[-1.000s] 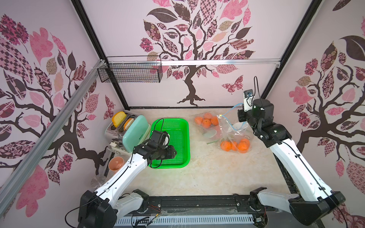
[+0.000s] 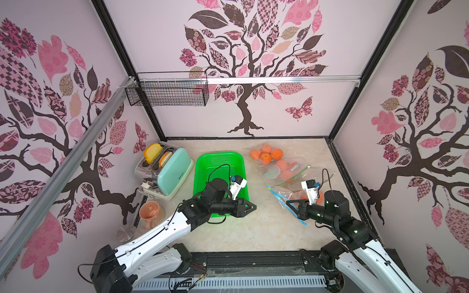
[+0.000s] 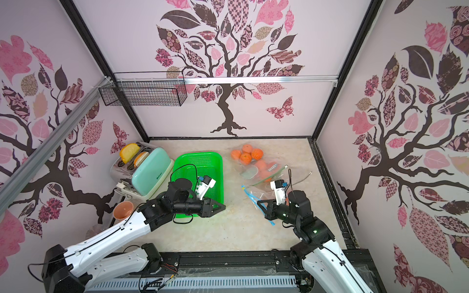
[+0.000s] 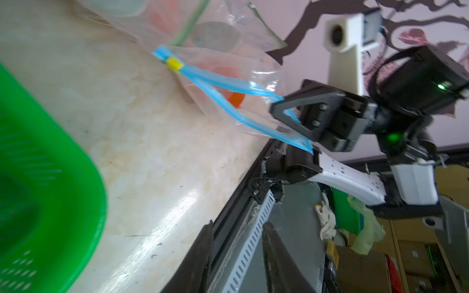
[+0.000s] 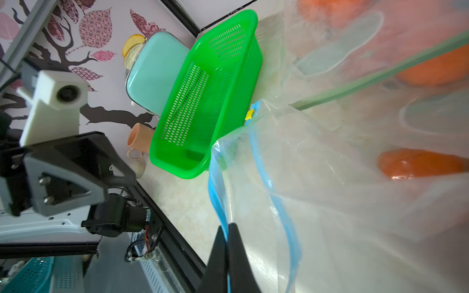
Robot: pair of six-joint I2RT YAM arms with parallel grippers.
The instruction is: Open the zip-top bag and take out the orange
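The clear zip bag has a blue zip edge [image 4: 239,114] whose two strips stand apart in the left wrist view. My right gripper is shut on one blue strip at the bag's mouth. Inside the bag an orange [image 4: 237,97] shows through the plastic, partly hidden by my right arm in the top views. Left of the bag, in front of the green basket, my left gripper [image 2: 251,209] hangs part open. Its fingers [image 4: 197,254] stand apart with nothing between them.
The green basket [image 2: 219,155] stands left of the bag. Behind the bag lies another clear bag with several oranges [image 2: 265,157]. A toaster [image 2: 174,171] and a pink mug [image 2: 151,213] are at far left. The middle front table [image 2: 263,234] is clear.
My right gripper has moved down and toward the front, drawing the bag's blue mouth with it. My left gripper has moved right, from over the basket to its front right.
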